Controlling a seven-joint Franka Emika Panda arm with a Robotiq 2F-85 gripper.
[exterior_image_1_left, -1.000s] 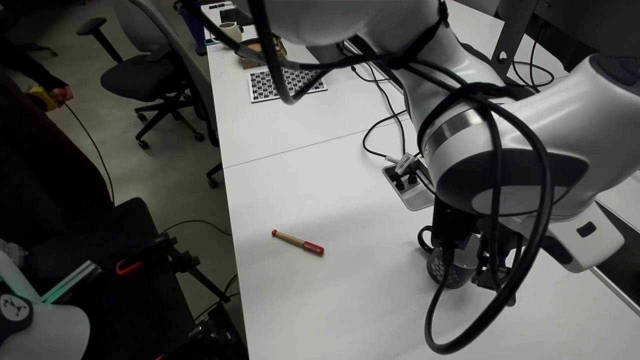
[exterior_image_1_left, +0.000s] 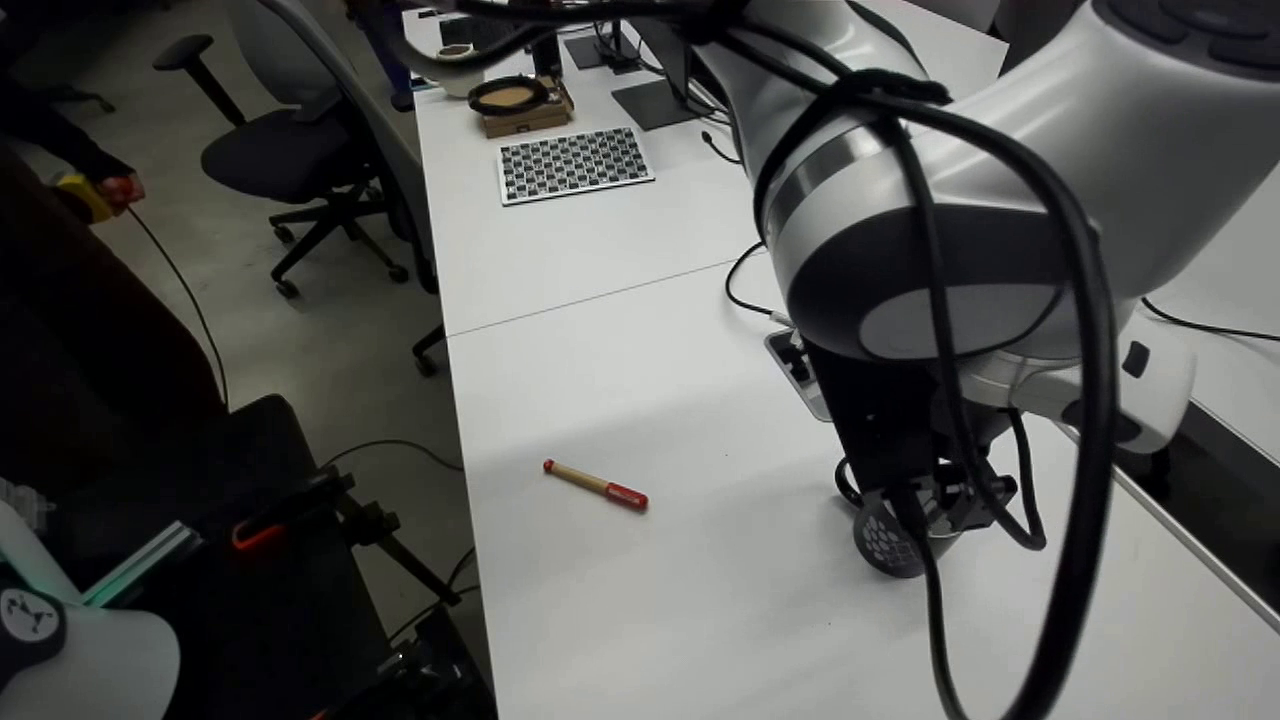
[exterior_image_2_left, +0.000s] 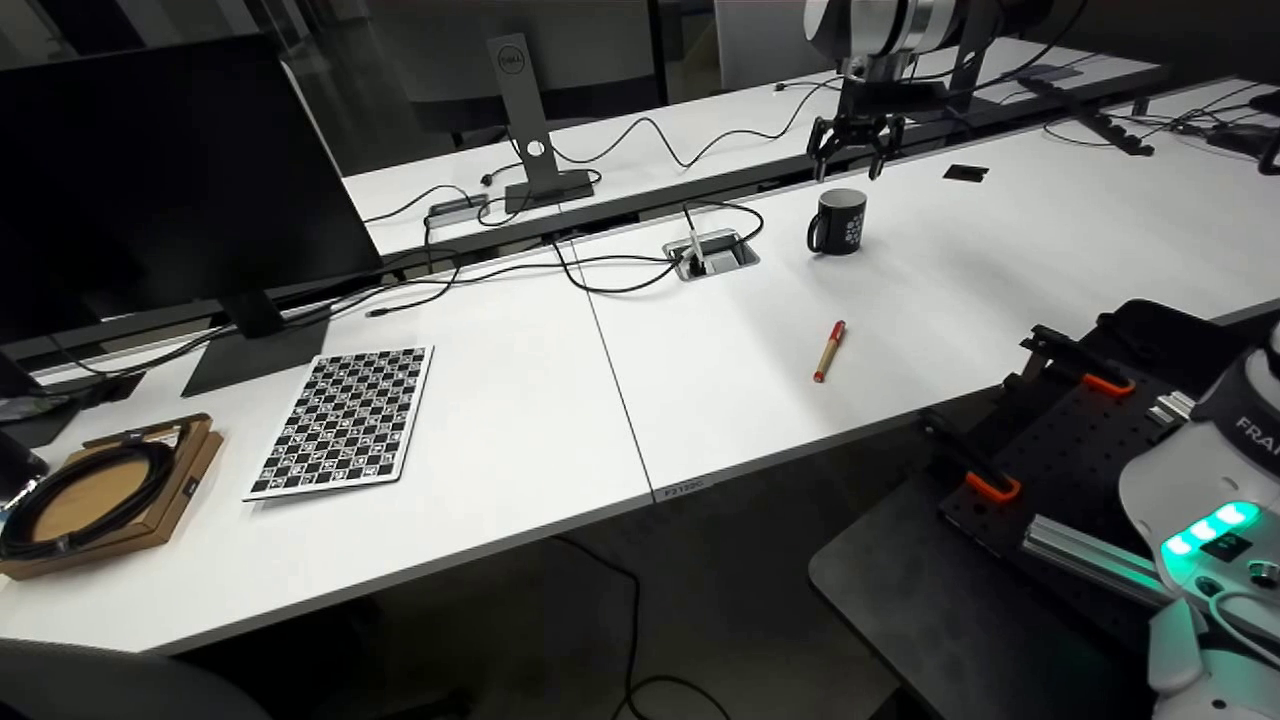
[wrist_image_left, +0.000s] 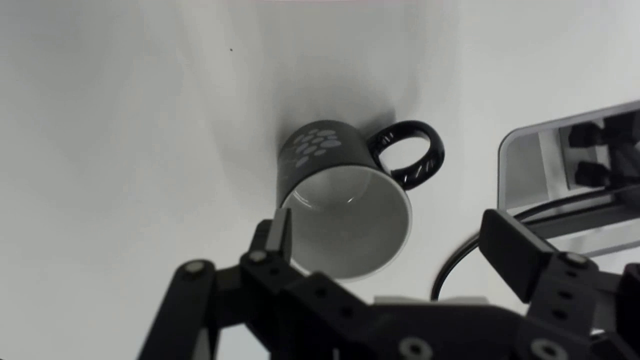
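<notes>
A black mug (wrist_image_left: 324, 144) with a white inside and a pale dotted pattern stands upright on the white table, its handle to the right in the wrist view. My gripper is open, its fingers wide apart with nothing held. In the wrist view the left finger (wrist_image_left: 279, 231) overlaps the mug's rim, while the right one lies off beyond it. Seen from exterior view 2, the gripper (exterior_image_2_left: 849, 172) hangs above the mug (exterior_image_2_left: 840, 224), apart from it. A red and tan pen-like stick (exterior_image_1_left: 596, 484) lies by itself nearer the table's edge.
A recessed socket box (exterior_image_2_left: 710, 254) with cables sits beside the mug. Further along are a checkered board (exterior_image_2_left: 342, 420), a cardboard box with a coiled cable (exterior_image_2_left: 108, 492) and a monitor (exterior_image_2_left: 168, 180). Bare table surrounds the stick.
In exterior view 1 the arm and gripper have shifted left and upward, now covering more of the socket box. The mug and the stick stay where they were.
</notes>
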